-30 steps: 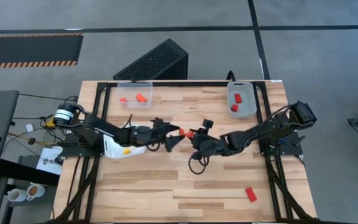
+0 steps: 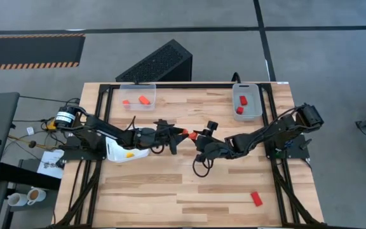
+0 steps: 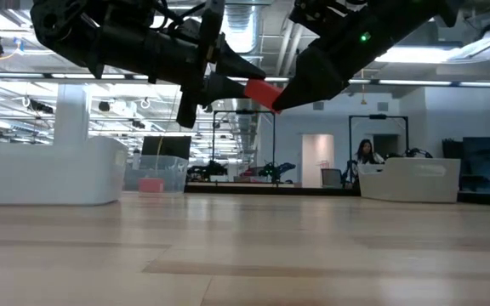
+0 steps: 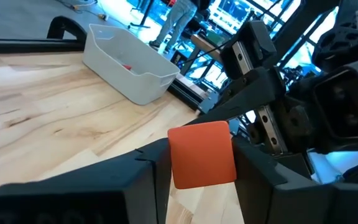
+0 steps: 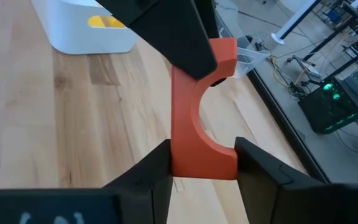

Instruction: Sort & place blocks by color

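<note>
The orange block (image 5: 187,118), an arch with a half-round cutout, is held in mid-air between both arms. In the left wrist view my left gripper is shut on it, a finger against either side. The right wrist view shows my right gripper also shut on the block, at its opposite end. From low down, the block (image 3: 263,93) spans the two grippers, well above the table. A red block (image 2: 257,199) lies alone on the table at the front right.
At the back left stands a clear bin (image 2: 138,87) with orange blocks. A grey bin (image 2: 253,116) at the back right contains red blocks. The white bin (image 2: 115,156) under the left arm has yellow inside. Mid-front table is bare.
The left gripper's fingers were apart around the block's end and have shut on it. The right gripper keeps its hold. Both arms have barely moved.
</note>
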